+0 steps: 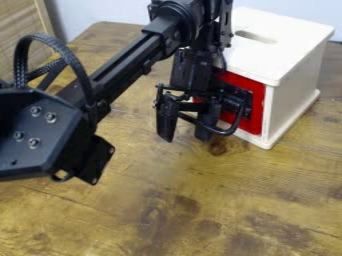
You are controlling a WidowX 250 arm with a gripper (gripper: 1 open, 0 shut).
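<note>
My black gripper (187,122) hangs low in front of a white box (291,85) with a slotted top and a red front panel (245,92). Its two dark fingertips point down a little above or at the wooden table, apart from each other, with no object visible between them. The gripper body covers much of the red panel, so whether it touches it I cannot tell.
The wooden table (160,210) is clear in front of and to the right of the gripper. The arm's base fills the left side. A light wooden board (22,50) stands at the far upper left, and a white wall runs behind.
</note>
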